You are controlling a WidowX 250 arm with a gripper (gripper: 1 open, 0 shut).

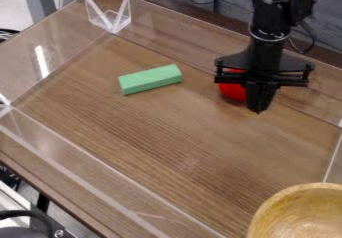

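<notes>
My black gripper point(262, 88) reaches down from the top right of the camera view, its fingertips low over a red toy vegetable, which is mostly hidden behind it. The gripper looks dark against the toy vegetable, and whether anything is between its fingers is hard to make out. A green block point(150, 79) lies flat on the wooden table point(147, 162) to the left of the toy vegetable.
A clear plastic container point(110, 14) stands at the back left. A yellow bowl point(294, 217) sits at the front right corner. The middle and front of the table are clear.
</notes>
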